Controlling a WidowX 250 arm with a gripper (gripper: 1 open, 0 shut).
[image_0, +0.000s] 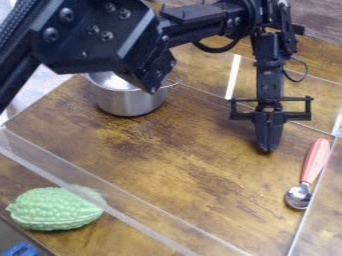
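My gripper (267, 134) points straight down at the right of the wooden table (160, 175), its fingertips shut together with nothing seen between them. Below and right of it lies an ice-cream scoop with a red handle (315, 160) and a metal head. A steel pot (127, 98) stands at the back left, partly hidden by the arm. A pale green bitter melon (54, 209) lies at the front left.
A blue object (14, 243) sits at the front-left corner, mostly out of frame. Pale tape lines cross the table. The middle of the table is clear.
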